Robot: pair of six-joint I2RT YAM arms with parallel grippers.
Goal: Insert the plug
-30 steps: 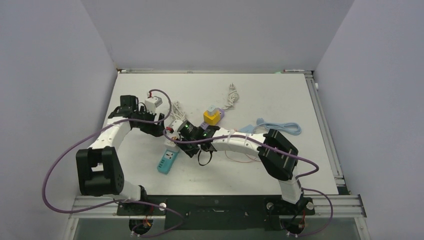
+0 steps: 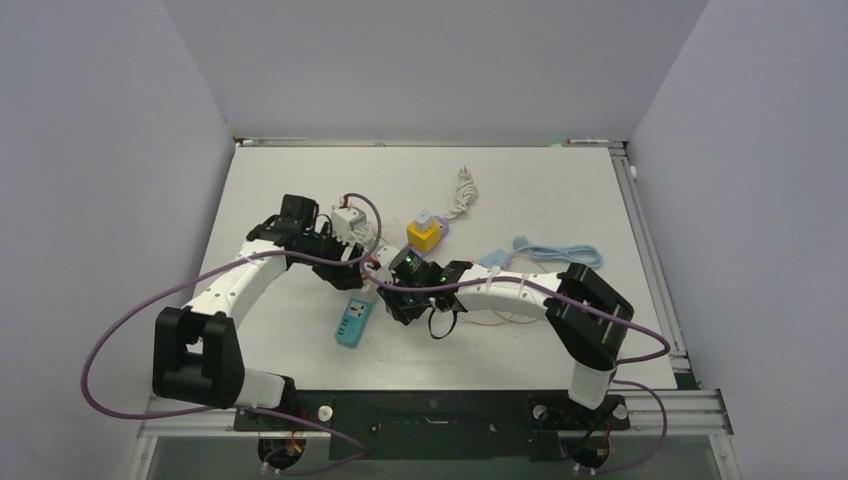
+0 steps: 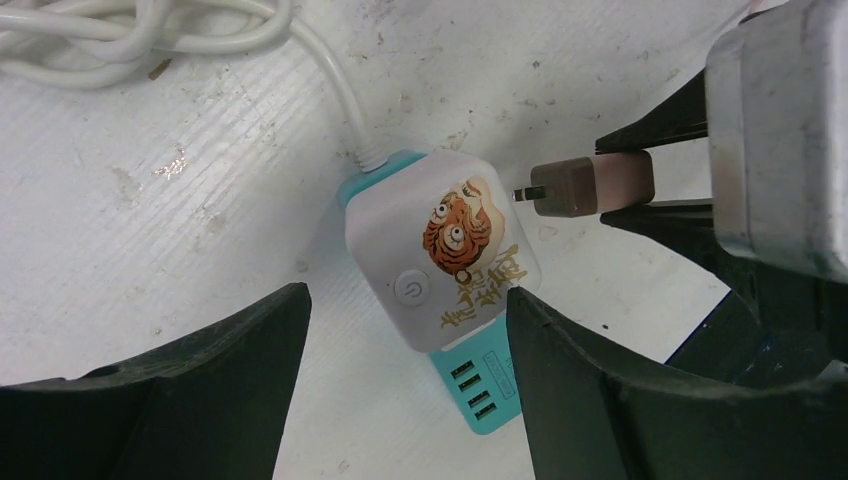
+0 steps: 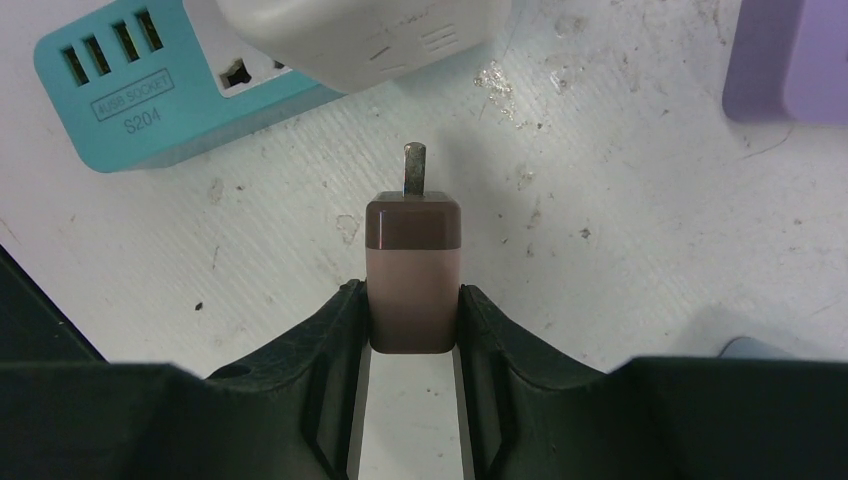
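Note:
The turquoise power strip point(image 2: 352, 322) lies at front centre-left, a white adapter with a tiger picture point(image 3: 435, 250) on its far part. My open left gripper is over that adapter, its fingers either side, apparently not closed on it. My right gripper is shut on a small brown-and-pink plug point(image 4: 413, 235), pin pointing at the strip and held just beside it. In the right wrist view some socket holes point(image 4: 236, 74) show beside the adapter.
A yellow block on a purple strip point(image 2: 423, 235), coiled white cords point(image 2: 462, 195) and a light-blue cable point(image 2: 565, 255) lie behind and to the right. The back right of the table is clear.
The left gripper has moved right and toward the front, over the adapter. The right gripper has moved right, and the power strip has shifted right over the last second.

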